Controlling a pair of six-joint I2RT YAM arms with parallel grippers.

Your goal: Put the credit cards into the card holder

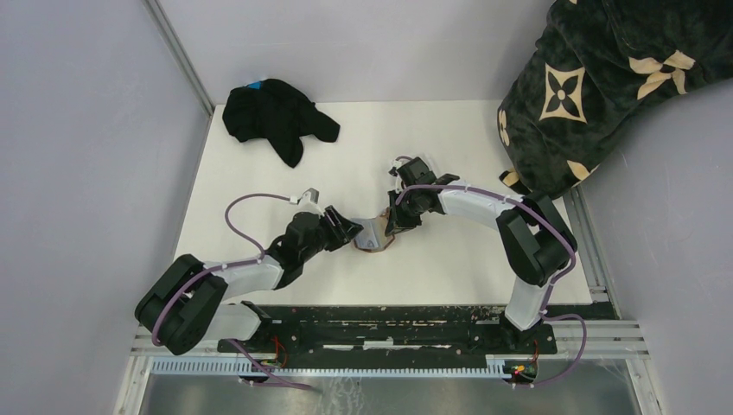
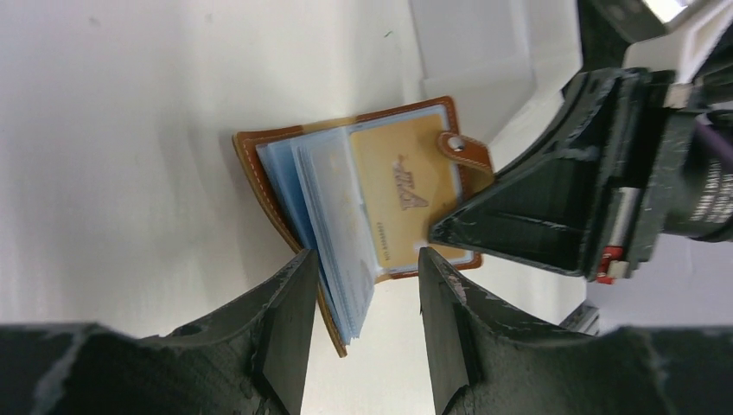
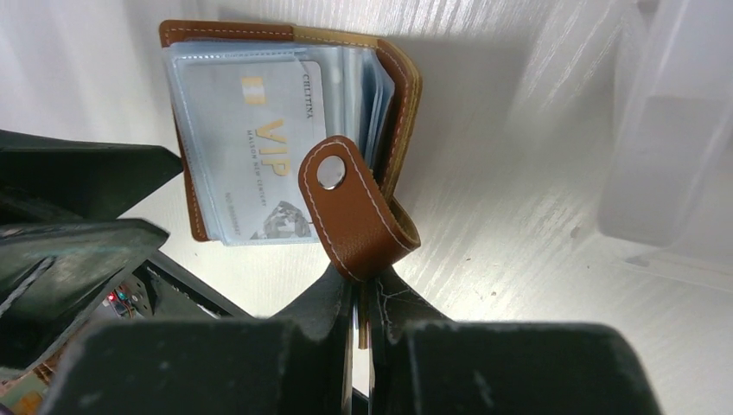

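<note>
The brown-edged card holder (image 1: pixel 373 245) lies open on the table between my two grippers. In the left wrist view its clear sleeves (image 2: pixel 333 216) stand partly raised, beside a gold card (image 2: pixel 406 186) lying in a pocket. A pale VIP card (image 3: pixel 259 147) shows through a sleeve in the right wrist view. My right gripper is shut on the holder's edge, just below the brown snap strap (image 3: pixel 359 207). My left gripper stands part open at the sleeves' near end, a fingertip on either side in view; whether either touches the sleeves I cannot tell.
A clear plastic box (image 3: pixel 670 164) stands just behind the right gripper. Black cloth (image 1: pixel 281 117) lies at the table's back left, and a dark patterned cushion (image 1: pixel 596 86) is at the back right. The front of the table is clear.
</note>
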